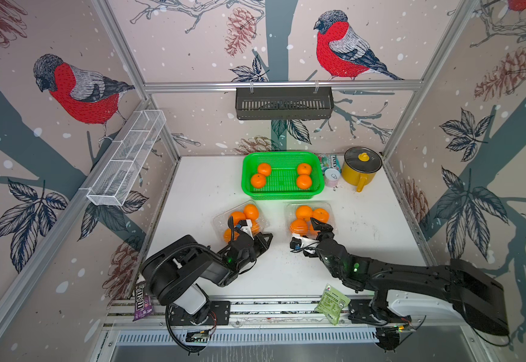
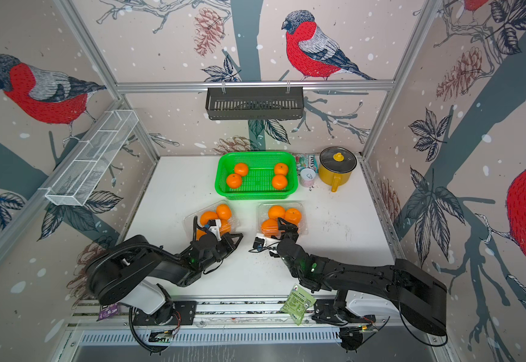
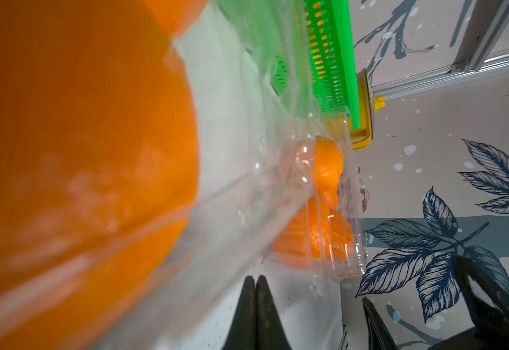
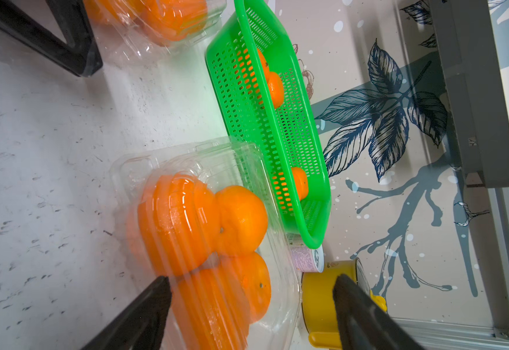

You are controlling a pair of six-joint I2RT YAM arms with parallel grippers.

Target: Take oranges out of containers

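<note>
The left clear container, with several oranges inside, stands slightly turned on the table. My left gripper is shut with nothing between its fingers. It is just outside this container's wall, on the near right side; the wall and a blurred orange fill much of the left wrist view. The right clear container also holds several oranges. My right gripper stands open over the near part of that container, fingers apart, no orange gripped. The arms partly cover both containers in the top views.
Behind the containers a green basket has several oranges in it. A yellow pot and a small pink-white jar stand at the back right. A green packet lies at the front edge. Bare table lies at the far left and right.
</note>
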